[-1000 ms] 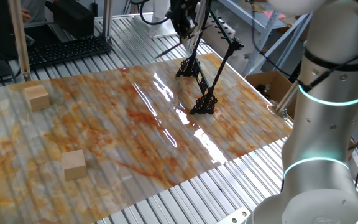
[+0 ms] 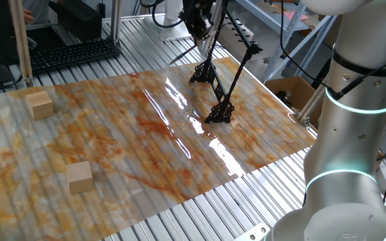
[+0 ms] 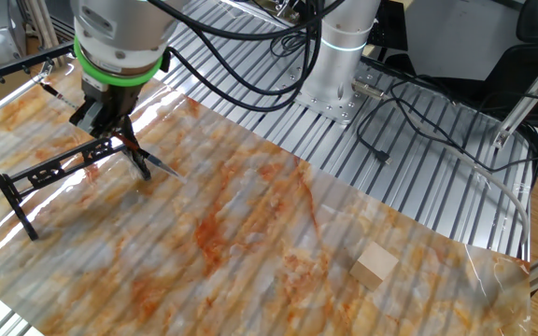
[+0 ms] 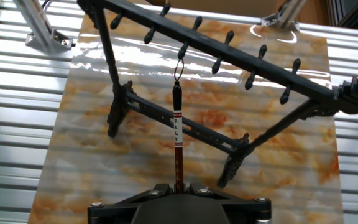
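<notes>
A writing brush with a dark red handle [image 4: 178,155], a white label and a thin cord loop [image 4: 179,70] is held by my gripper, which is shut on its handle. The loop lies close by the tip of one peg on the black rack's upper bar [image 4: 213,46]; whether it is around the peg I cannot tell. In exterior view 2 the brush slants, its pale pointed tip [image 3: 164,167] low and near the rack's lower bar [image 3: 63,166]. Exterior view 1 shows the gripper [image 2: 203,41] partly hidden beside the rack [image 2: 221,90].
Two wooden blocks [image 2: 39,105] [image 2: 80,177] sit on the marbled sheet [image 2: 133,134], well away from the rack. A keyboard [image 2: 72,57] lies behind. Loose cables [image 3: 437,135] cross the slatted metal table. The sheet's middle is free.
The arm column at the right of exterior view 1 has shifted slightly rightward. The brush tip has moved only a little; rack and blocks stay put.
</notes>
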